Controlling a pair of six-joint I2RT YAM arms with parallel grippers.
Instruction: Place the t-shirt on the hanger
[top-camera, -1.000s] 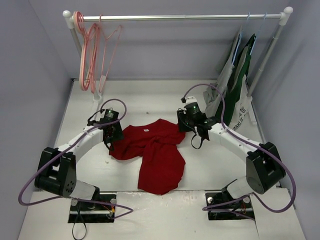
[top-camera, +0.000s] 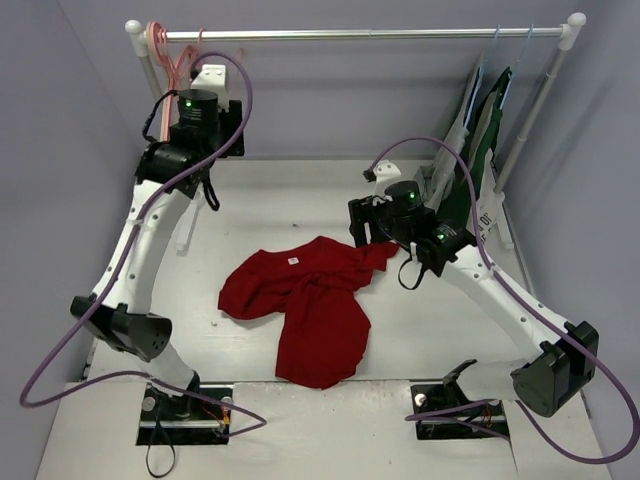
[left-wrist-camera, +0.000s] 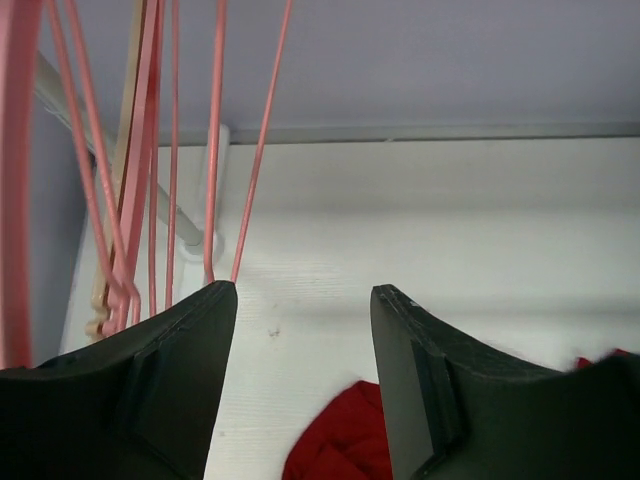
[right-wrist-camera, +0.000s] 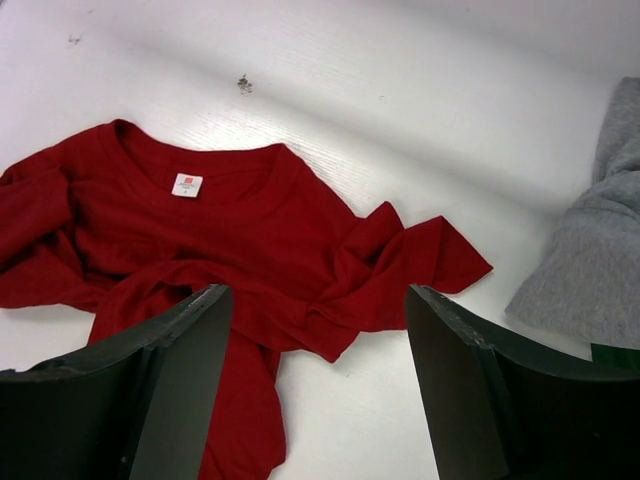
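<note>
A red T-shirt (top-camera: 320, 310) lies crumpled on the white floor, its collar and label (right-wrist-camera: 188, 185) toward the back. My left gripper is open, raised at the back left beside pink hangers (left-wrist-camera: 215, 120) that hang from the rail, nothing between its fingers. My right gripper is open above the shirt's right side, with nothing held.
The rail (top-camera: 350, 34) spans the back. Grey and green garments (right-wrist-camera: 590, 260) hang at the right, close to my right gripper. Bare floor lies behind and either side of the shirt; walls close in the sides.
My left arm has risen from the shirt's left side to the hangers at the rail. The right arm has lifted slightly. The shirt looks unmoved.
</note>
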